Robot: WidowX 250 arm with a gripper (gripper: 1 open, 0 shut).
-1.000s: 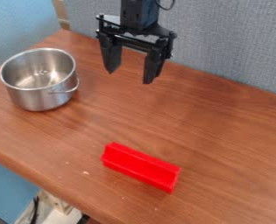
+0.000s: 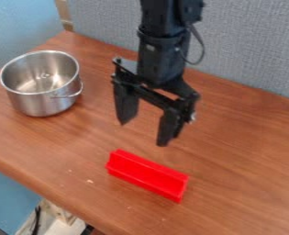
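My black gripper (image 2: 144, 119) hangs open over the middle of the wooden table, its two fingers spread wide with nothing between them. Below it, nearer the front, a long red block (image 2: 147, 174) lies flat on the table, angled from upper left to lower right. A steel pot (image 2: 40, 84) stands at the left, to the left of the gripper.
The wooden table (image 2: 238, 156) is clear on the right. A grey padded wall rises behind it. The table's front left edge drops to a light blue surface and some cables at lower left.
My gripper has come forward and down from the back of the table toward the red block, still open. The block and the pot have not moved.
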